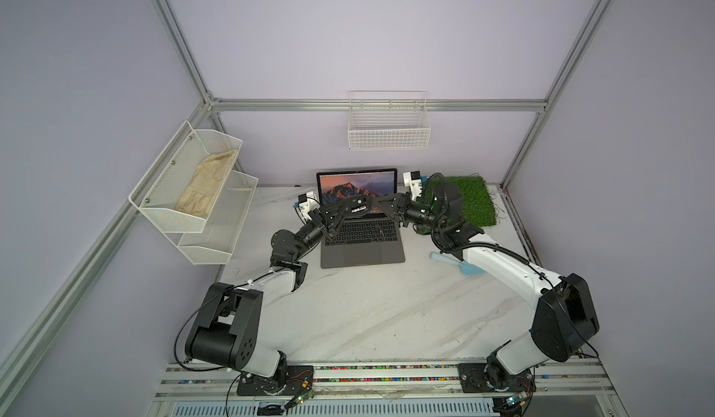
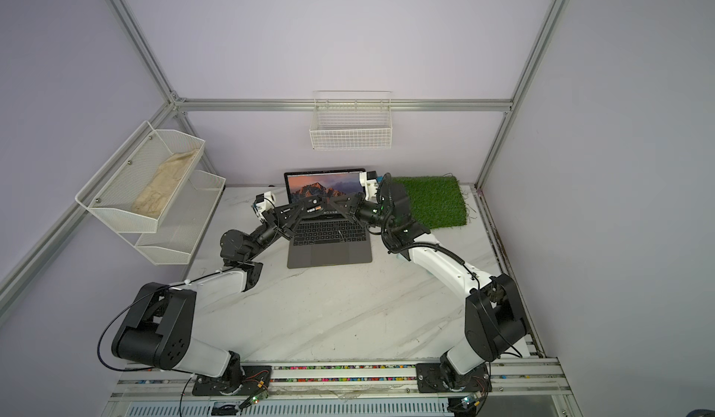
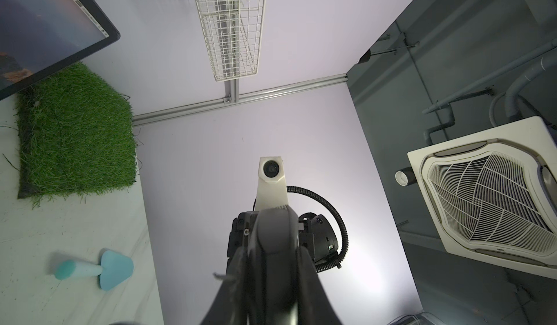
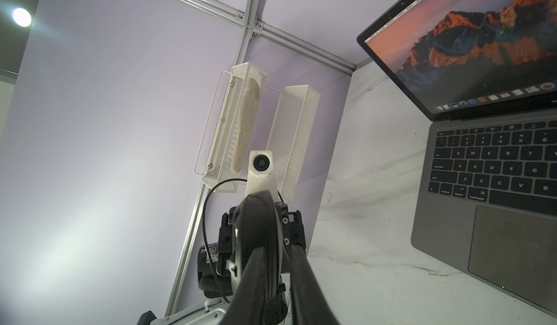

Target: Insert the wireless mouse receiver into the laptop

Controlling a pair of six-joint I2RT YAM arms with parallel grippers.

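Above the laptop, my left gripper is shut on a dark mouse, which stands edge-on in the left wrist view. From above, a small pale, label-like patch shows on the mouse. My right gripper faces it from the right, very close; its blurred fingers stand apart, and I see nothing clearly held between them. Whether they touch the mouse cannot be told. In the right wrist view, the mouse shows a ribbed dark surface. I cannot make out the receiver.
Behind the right arm lies a green turf mat. A light blue scoop-like tool rests on the table, and a thin faint streak shows over the keyboard. Wire baskets hang at the left and back. The table's front is clear.
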